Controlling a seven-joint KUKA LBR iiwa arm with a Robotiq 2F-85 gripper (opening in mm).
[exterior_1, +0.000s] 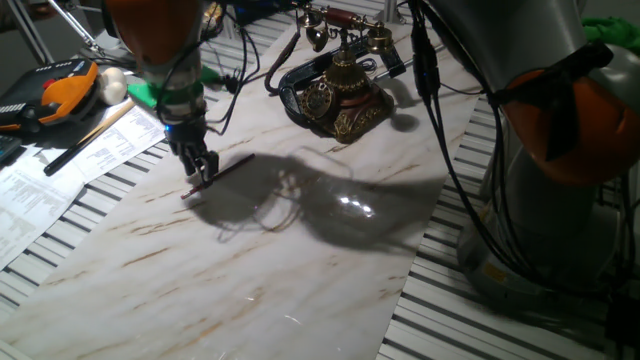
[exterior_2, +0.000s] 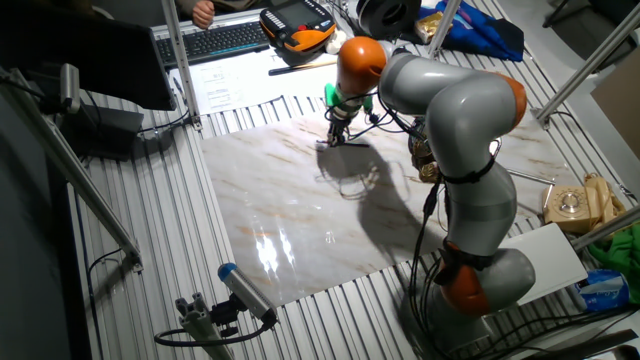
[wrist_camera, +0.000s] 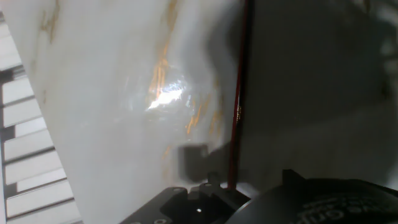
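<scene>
A thin dark-red pencil (exterior_1: 236, 166) lies on the marble-patterned board, slanting across it. My gripper (exterior_1: 205, 184) is low over the pencil's nearer half, pointing down, its fingers apart on either side of it as far as the small view shows. In the wrist view the pencil (wrist_camera: 238, 112) runs from the top edge down to the dark gripper parts, where its lower end is hidden. Whether a finger touches it cannot be made out. From the other exterior side, my gripper (exterior_2: 337, 138) stands near the board's far edge, and the pencil is a short dark line there.
An ornate antique telephone (exterior_1: 345, 100) stands on the board to the right of the gripper. Past the board's left edge lie printed papers (exterior_1: 100, 160), a dark stick (exterior_1: 75, 150) and an orange-black device (exterior_1: 50, 95). The board's near part (exterior_1: 220, 290) is bare.
</scene>
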